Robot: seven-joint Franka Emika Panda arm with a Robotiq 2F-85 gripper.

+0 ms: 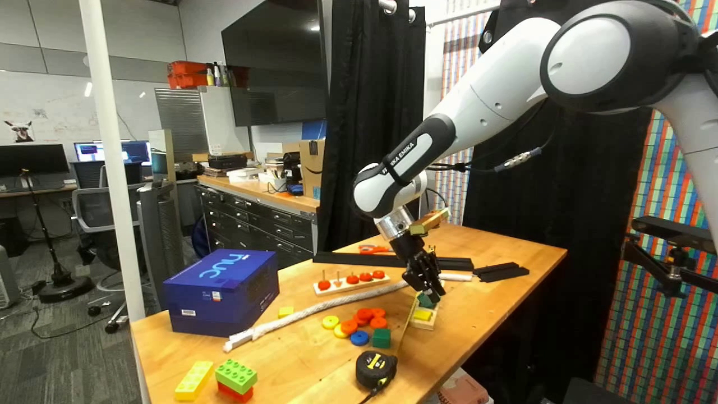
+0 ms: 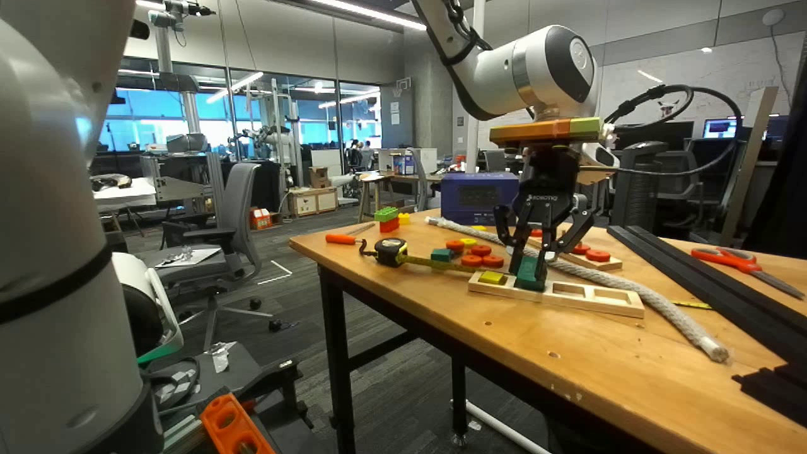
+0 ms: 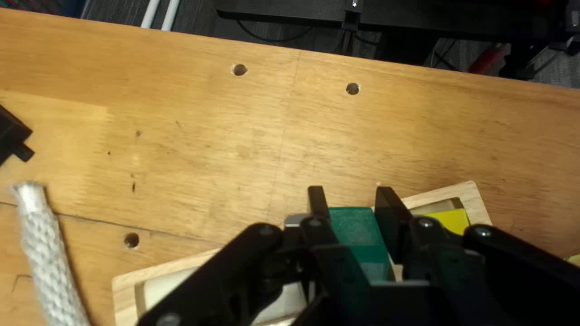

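Observation:
A green block is pinched between the two black fingers of my gripper, which is shut on it. In the second exterior view the green block stands at the wooden tray, over the compartment beside the yellow block. Whether its underside rests on the tray floor cannot be told. The yellow block lies in the tray's end compartment, partly behind a finger in the wrist view. Two compartments on the tray's other side look empty in the second exterior view.
Close to the tray runs a white rope. A tape measure has its blade stretched towards the tray. Loose discs, another green block and a peg board lie nearby. Bare tabletop borders the tray on the edge side.

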